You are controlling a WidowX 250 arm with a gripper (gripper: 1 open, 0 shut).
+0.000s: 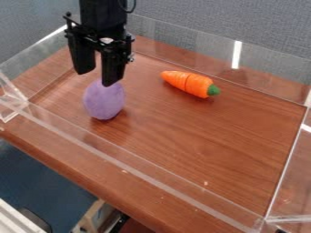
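My black gripper [98, 65] hangs at the upper left, open, its two fingers spread just over a purple egg-shaped object [104, 100] on the wooden surface. Nothing shows held between the fingers. An orange toy carrot [187, 83] with a green tip lies to the right, farther back.
Low clear plastic walls [267, 77] border the wooden table [183, 164] at the back, sides and front. The front and right of the surface are bare. A dark floor shows at the lower left.
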